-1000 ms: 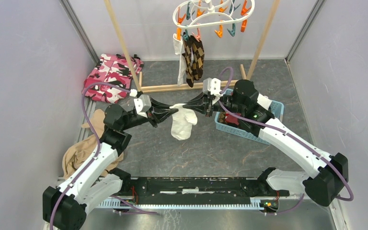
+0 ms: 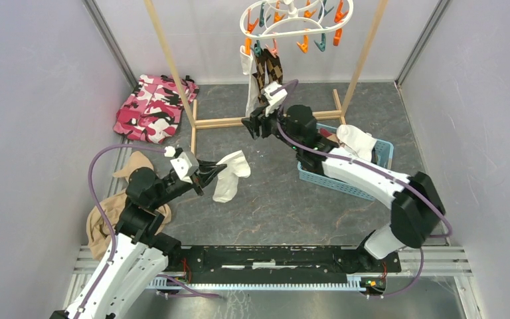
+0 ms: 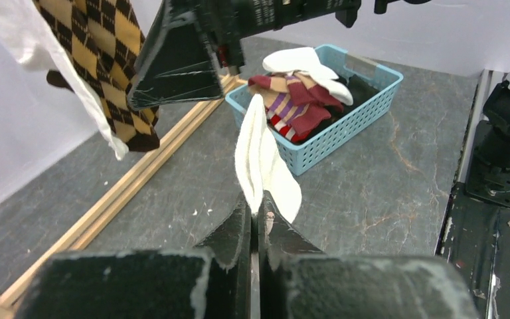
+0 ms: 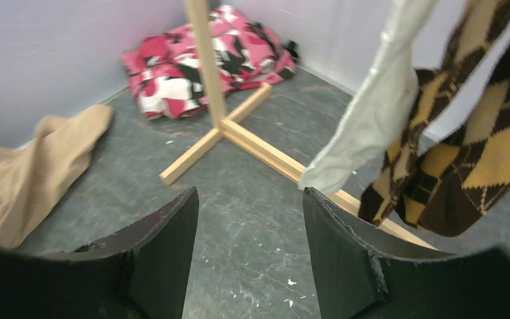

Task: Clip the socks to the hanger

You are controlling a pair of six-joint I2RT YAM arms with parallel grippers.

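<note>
A white sock hangs from my left gripper, which is shut on it; in the left wrist view the cloth of the white sock rises from between the fingertips. My right gripper stands open just in front of the hung socks, and the right wrist view shows empty space between its fingers. From the round white hanger hang another white sock and brown checkered socks, beside the right gripper. Orange and teal clips line the hanger's rim.
A blue basket with more socks stands at right, partly under the right arm. The wooden stand's base bar crosses the floor behind. Pink camouflage cloth and tan cloth lie at left. The front middle floor is clear.
My right gripper has let go of the sock, opened and moved back and left toward the hung socks. The left gripper has drawn slightly left and nearer with the sock.
</note>
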